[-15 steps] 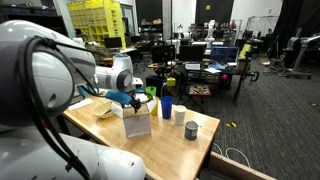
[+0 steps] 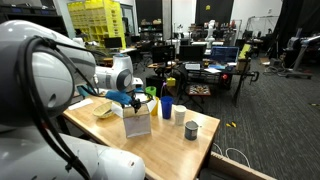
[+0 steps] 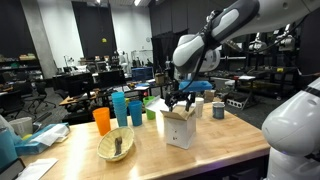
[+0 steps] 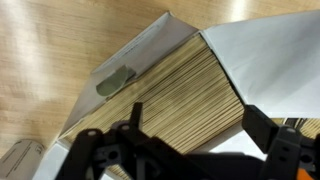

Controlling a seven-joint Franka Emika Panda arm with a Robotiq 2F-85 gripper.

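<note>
A white cardboard box (image 3: 180,132) stands on the wooden table, its top flaps spread in the exterior views. My gripper (image 3: 178,105) points down just over it. In the wrist view the gripper is open, its dark fingers wide apart, and only a tan, ribbed cardboard surface (image 4: 178,95) shows in the gap. White flaps or walls flank that surface, and a small grey-green patch (image 4: 115,82) marks the left one. Whether the fingertips touch the cardboard, I cannot tell.
Beside the box stand a yellow basket (image 3: 116,144) with something dark in it and several cups, among them an orange cup (image 3: 102,121) and a blue cup (image 2: 166,105). A grey mug (image 2: 191,130) sits farther right. Bare table (image 2: 175,155) lies in front of the mug.
</note>
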